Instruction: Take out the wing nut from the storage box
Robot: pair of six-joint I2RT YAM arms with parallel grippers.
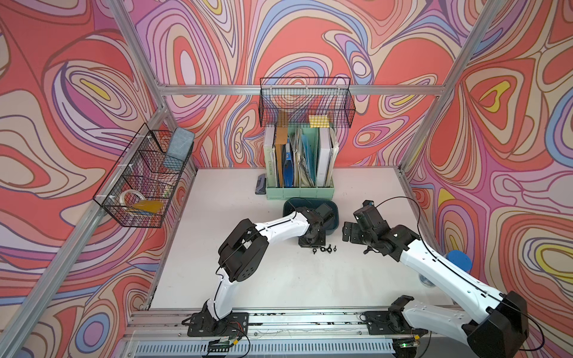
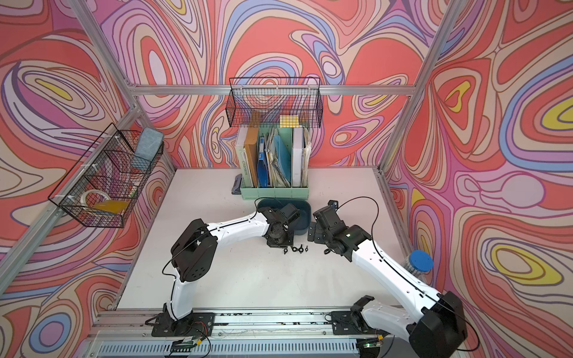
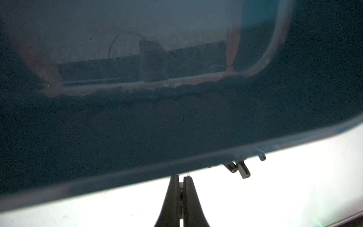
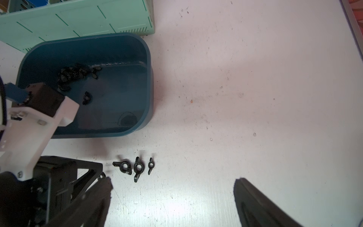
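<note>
Inside the dark blue storage box [image 4: 113, 99], several black wing nuts lie heaped at the far left, with a single wing nut [image 4: 87, 98] apart from them. On the white table before the box, three wing nuts [image 4: 138, 168] lie in a row. My left gripper is over the table at the box's near side, its fingers together. A small dark ringed piece, seemingly a wing nut [image 4: 101, 176], shows at its fingertips. To the right of the row, my right gripper stands open and empty above bare table.
Behind the box stands a green file holder [image 1: 299, 193] full of folders. My left arm crosses the box's near left part. A blue-lidded jar [image 2: 420, 260] is at the right edge. Table front and right are clear.
</note>
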